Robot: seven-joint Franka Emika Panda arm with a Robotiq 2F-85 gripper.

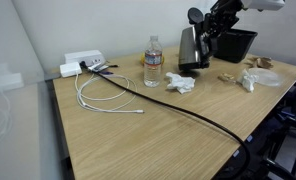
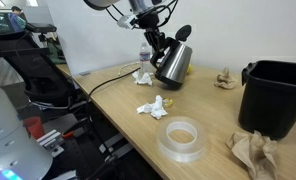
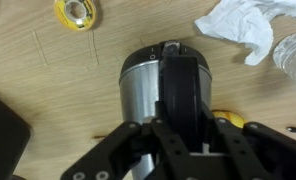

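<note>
A silver metal pitcher (image 2: 174, 64) with a black handle is tilted in exterior view 2, its black lid (image 2: 183, 33) at the top. My gripper (image 2: 158, 50) is shut on the handle, at the pitcher's side. From the wrist view, the black handle (image 3: 181, 85) runs between the gripper's fingers, with the shiny body (image 3: 138, 97) behind it. In exterior view 1 the pitcher (image 1: 189, 47) leans beside the arm at the far right of the table. Whether its base clears the tabletop is hard to tell.
A water bottle (image 1: 153, 62) and crumpled white tissue (image 1: 179, 83) stand near the pitcher. The black bin (image 2: 274, 98), clear round dish (image 2: 181, 138) and brown paper (image 2: 254, 155) lie to its right. A black cable (image 1: 178, 107) crosses the table, whose front left is bare.
</note>
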